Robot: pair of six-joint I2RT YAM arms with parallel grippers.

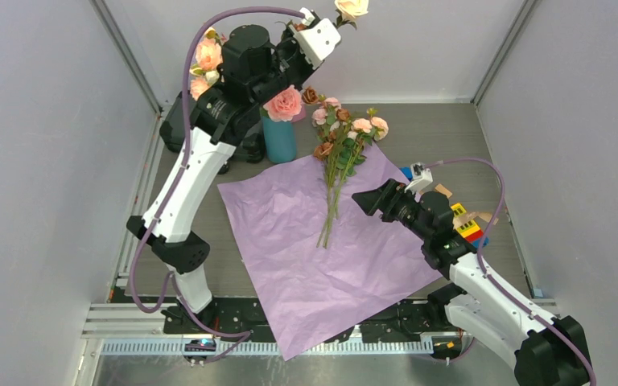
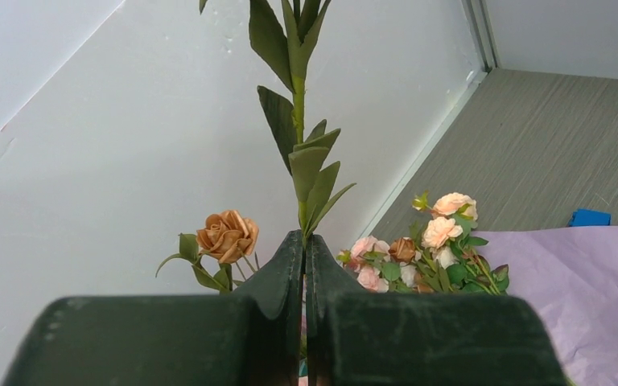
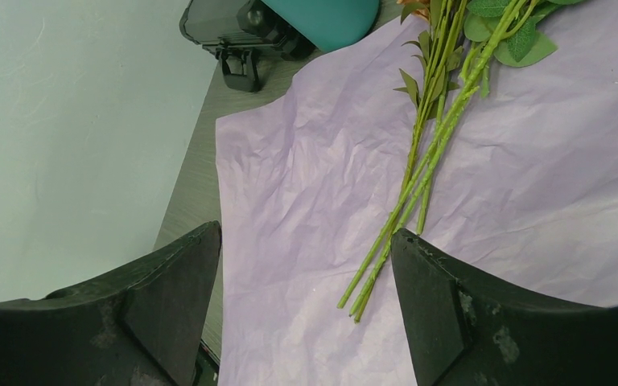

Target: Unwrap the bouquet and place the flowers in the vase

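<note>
High above the vase, my left gripper is shut on a thin green flower stem [image 2: 300, 121] with leaves; it rises upright out of the left wrist view. A pale yellow bloom [image 1: 352, 7] shows at the top view's upper edge, probably that flower's head. The teal vase [image 1: 281, 141] stands at the back left, its mouth hidden by blooms and my arm. A pink rose [image 1: 283, 104] and peach roses [image 1: 208, 55] appear around it. More flowers [image 1: 335, 165] lie bunched on purple paper. Right of their stems, my right gripper hovers open and empty.
Purple paper [image 1: 290, 265] covers the middle of the table. A dark case [image 1: 174, 126] sits by the vase at the back left. Toy blocks [image 1: 468, 227] lie behind my right arm. White walls enclose the sides and back.
</note>
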